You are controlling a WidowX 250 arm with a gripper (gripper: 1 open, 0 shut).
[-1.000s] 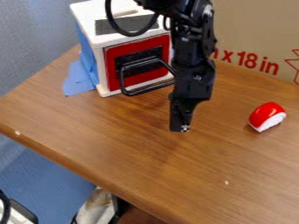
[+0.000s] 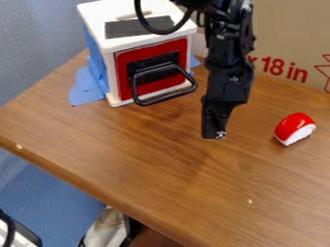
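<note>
The black gripper [image 2: 215,129] hangs low over the wooden table, right of the toy oven, its fingertips pointing down; whether it is open or shut is hard to tell. The white toy oven [image 2: 112,19] has a red door [image 2: 145,56] with a black handle [image 2: 175,94]. A red and white cylindrical object [image 2: 294,126] lies on its side to the right of the gripper.
The wooden table [image 2: 142,174] is clear in front and at left. A blue sheet [image 2: 87,89] is beside and under the oven. A cardboard panel [image 2: 290,39] stands behind. The table's left edge drops to a blue floor.
The gripper has moved to the right, away from the oven's handle, and slightly up. The oven and red object look unchanged.
</note>
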